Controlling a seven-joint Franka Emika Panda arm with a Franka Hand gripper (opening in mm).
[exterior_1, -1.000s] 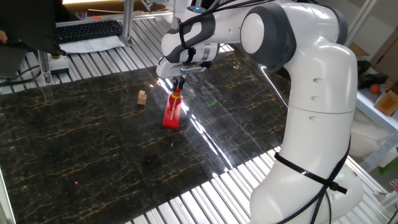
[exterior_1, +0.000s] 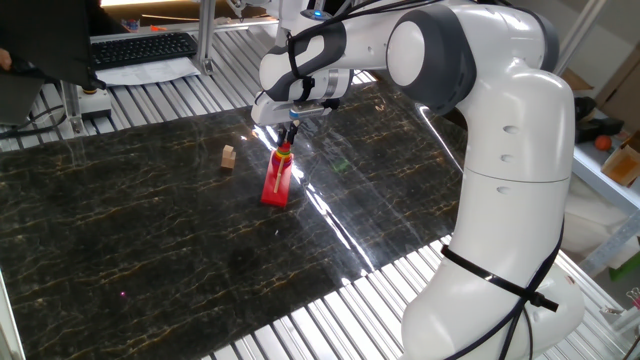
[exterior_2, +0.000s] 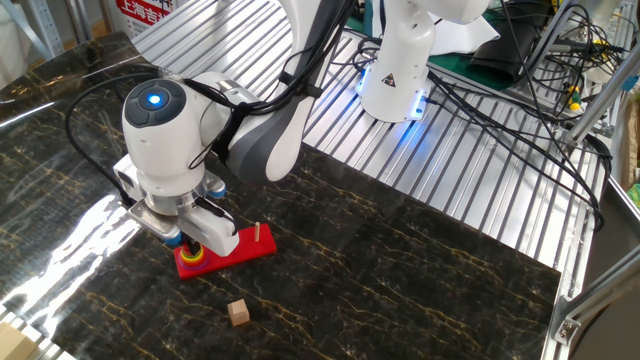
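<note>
On the dark marbled mat lies a red board (exterior_1: 275, 192), with a bare wooden peg (exterior_2: 257, 232) standing near one end. Colored rings (exterior_2: 192, 257), yellow and red among them, are stacked at the board's other end. My gripper (exterior_1: 288, 143) points down right over that stack, its dark fingertips at or just above the top ring. In exterior view 2 the hand covers most of the fingers. Whether the fingers are apart or closed on a ring does not show clearly.
A small wooden block (exterior_2: 238, 312) sits on the mat beside the board. Around it the marbled mat (exterior_1: 130, 240) is largely clear. A keyboard (exterior_1: 143, 47) rests on the slatted metal table beyond the mat.
</note>
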